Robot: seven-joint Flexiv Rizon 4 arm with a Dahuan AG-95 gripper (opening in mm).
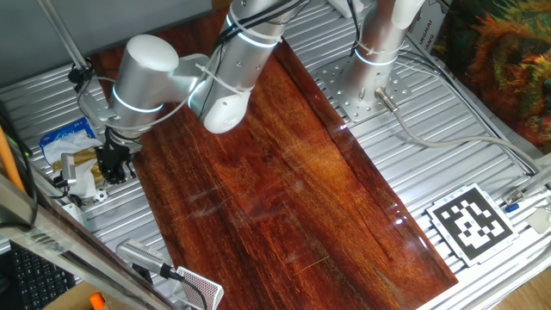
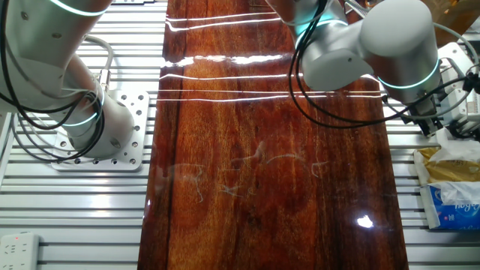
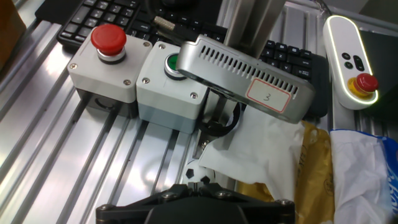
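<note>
My gripper shows at the bottom of the wrist view, its black fingers brought together, with nothing clear between the tips. Just past them lies a small white and black patterned thing (image 3: 198,174), partly hidden; I cannot tell whether the tips touch it. White tissue (image 3: 264,146) spreads beyond the fingers, over a gold packet (image 3: 315,177). Right of that is a blue and white packet (image 3: 364,177). From outside, the gripper (image 1: 115,164) hangs off the board's left side, beside the packets.
A red-button box (image 3: 106,68) and a green-button box (image 3: 168,87) stand by a camera (image 3: 249,78) on a post, near the gripper. Behind them is a keyboard (image 3: 124,15). The brown wooden board (image 1: 284,198) is bare. A marker plate (image 1: 471,224) lies at far right.
</note>
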